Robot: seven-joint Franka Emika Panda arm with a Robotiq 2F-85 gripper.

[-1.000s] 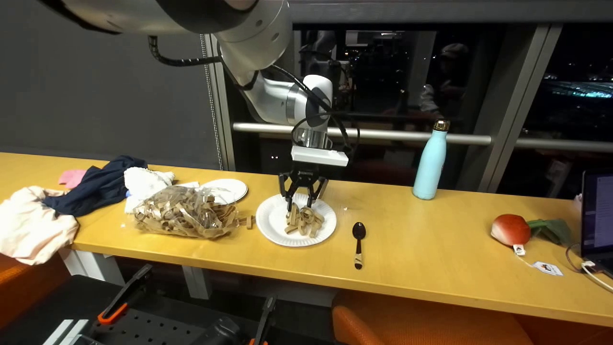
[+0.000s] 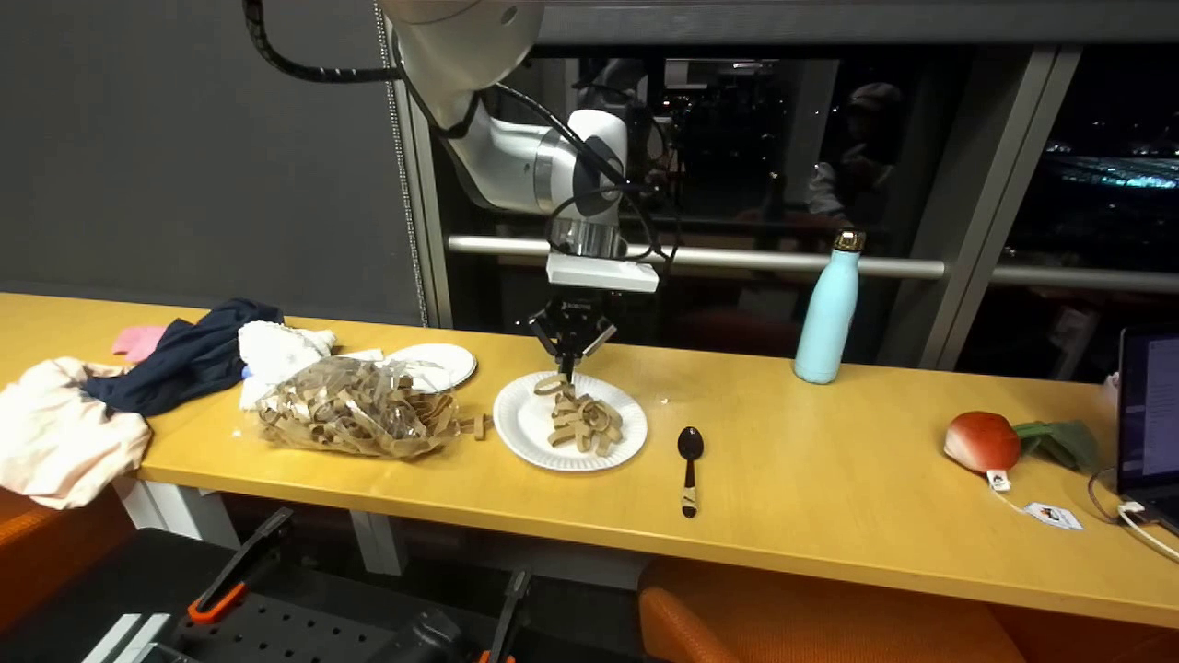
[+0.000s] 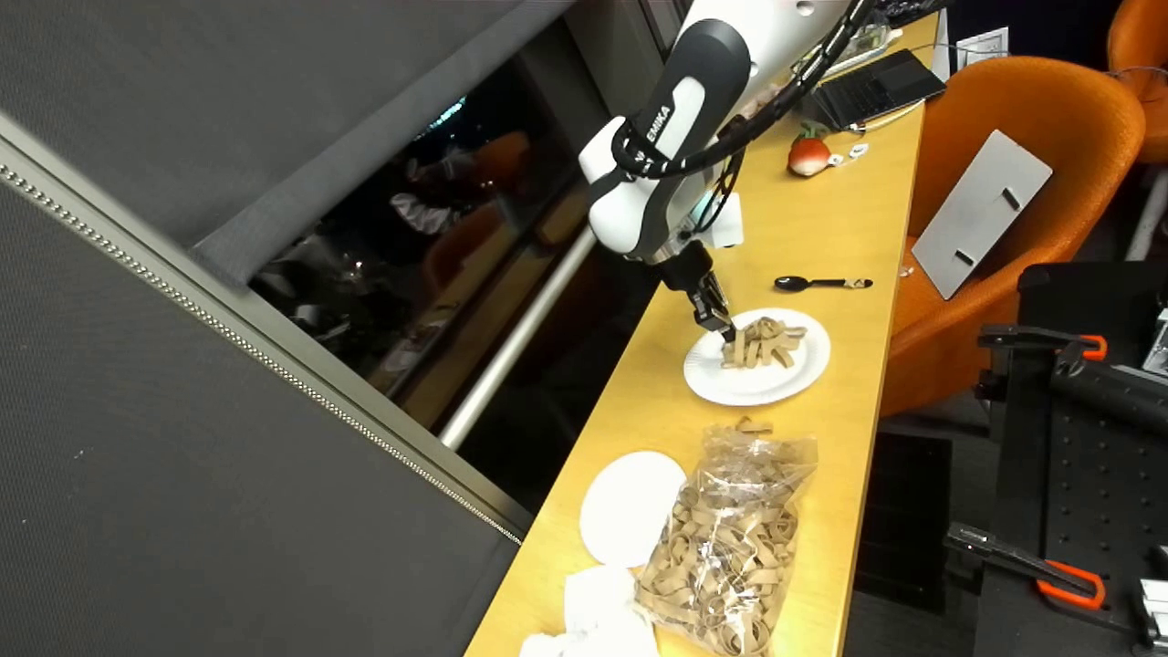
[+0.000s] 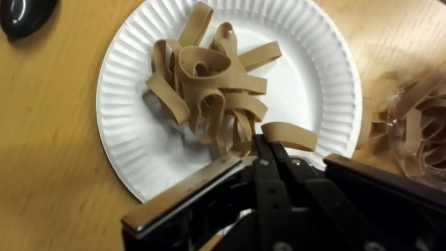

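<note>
Tan rubber bands [image 4: 205, 79] lie in a loose heap on a white paper plate [image 4: 121, 121]. My gripper is over the plate with its two black fingers together. One wide tan band [image 4: 290, 136] shows right at the fingertips, set apart from the heap; it appears pinched between them. In exterior view 1 the gripper [image 2: 566, 374] stands just above the plate's far side, the heap [image 2: 586, 424] a little nearer the front. The clear bag of rubber bands [image 2: 359, 409] rests left of the plate.
A black spoon [image 2: 690, 444] lies right of the plate. Behind the bag sits another white plate [image 2: 448, 363], with crumpled clothes [image 2: 182, 365] further left. A light-blue bottle [image 2: 829, 315] stands at the back; a red vegetable toy [image 2: 981, 442] is far right. The table between the bottle and the toy is clear.
The gripper has closed from open and risen slightly, shifting a little left. A tan band has come up to its fingertips, apart from the heap.
</note>
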